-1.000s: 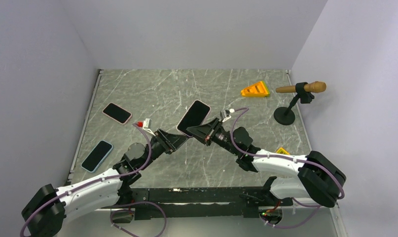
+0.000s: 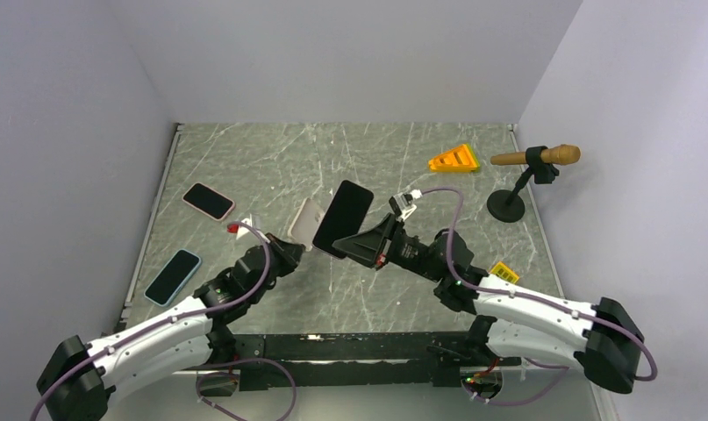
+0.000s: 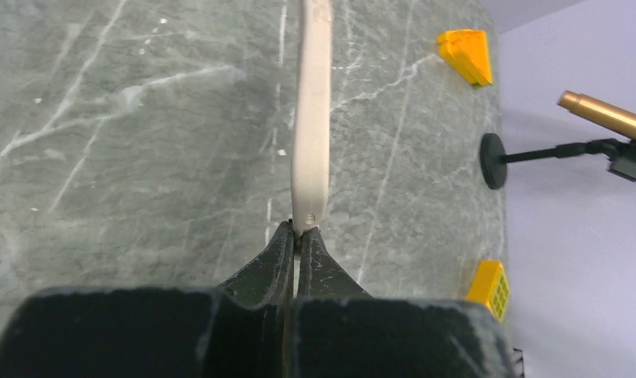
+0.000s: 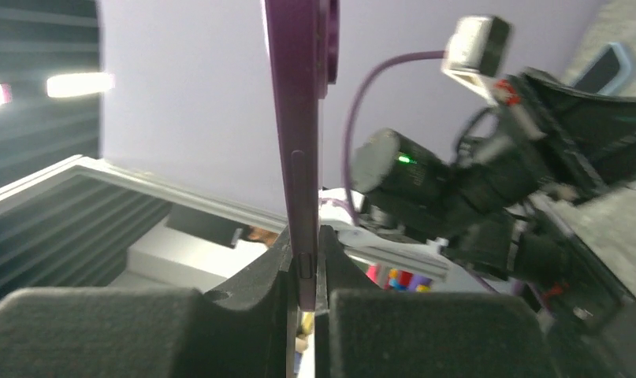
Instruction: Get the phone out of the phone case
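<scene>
Above the middle of the table, the dark phone and its pale beige case hang side by side, apart from each other. My right gripper is shut on the lower end of the phone; in the right wrist view the purple edge of the phone rises from between the fingertips. The empty case is pinched at its lower edge by my left gripper, also shut. Seen from the left wrist, the case stands edge-on, with no phone beside it.
On the table's left lie a pink-edged phone and a blue-edged phone. An orange-yellow holder, a microphone on a stand and a yellow block are at the right. The table's back middle is clear.
The phone and case, joined before, have come apart. My right gripper has turned and lifted with the phone, while my left gripper has moved slightly left and tipped with the case.
</scene>
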